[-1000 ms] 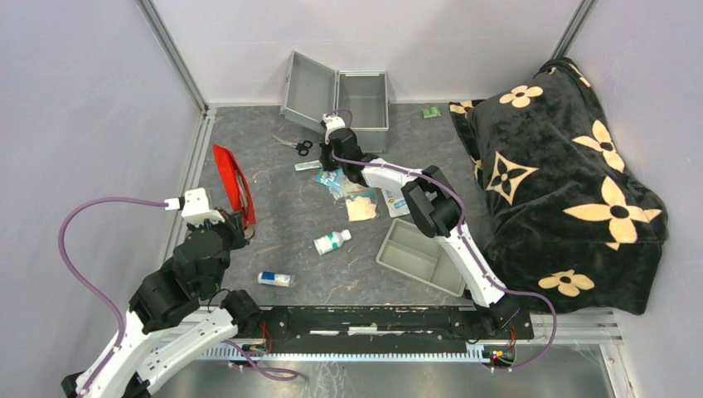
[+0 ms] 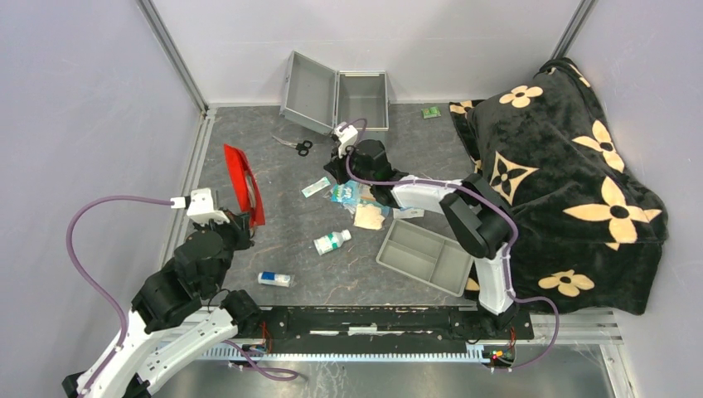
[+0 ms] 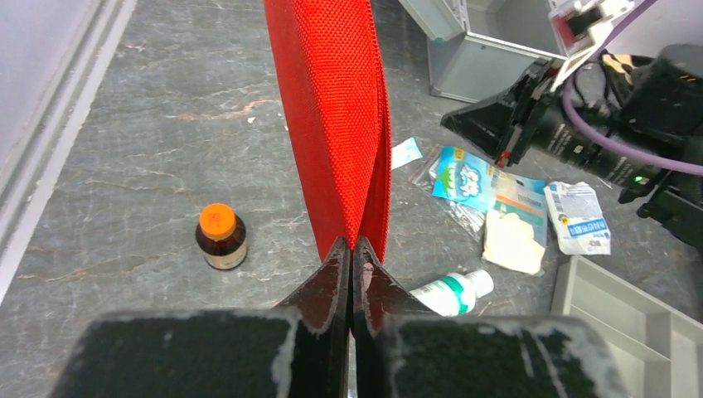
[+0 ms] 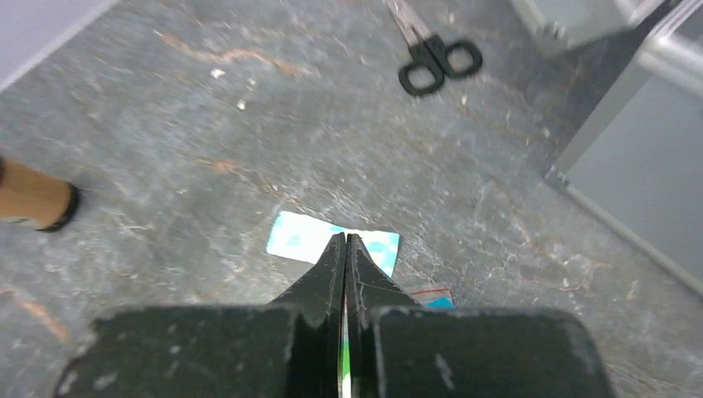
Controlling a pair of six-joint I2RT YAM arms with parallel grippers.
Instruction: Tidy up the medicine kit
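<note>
My left gripper is shut on the lower end of a red mesh pouch (image 3: 336, 99), which stands up from its fingers at the left of the table. The right gripper is shut over the small packets, and no object shows clearly between its tips. Below it lie a white strip packet (image 2: 316, 186), a blue packet (image 3: 464, 178) in clear plastic, a beige piece (image 3: 514, 240) and a white packet (image 3: 579, 220). The grey metal case (image 2: 362, 99) stands at the back with its lid (image 2: 312, 91) open to the left; its visible interior looks empty.
Scissors (image 2: 294, 146) lie left of the case, a green packet (image 2: 431, 112) to its right. A white bottle (image 2: 332, 241), a blue-and-white tube (image 2: 276, 279), an orange-capped bottle (image 3: 221, 236) and a divided grey tray (image 2: 423, 257) stand nearer. A dark blanket (image 2: 572, 191) covers the right.
The right gripper has moved rightward and toward the front, and the strip, blue packet, beige piece and white packet have shifted the same way. The left gripper and red pouch have moved slightly right.
</note>
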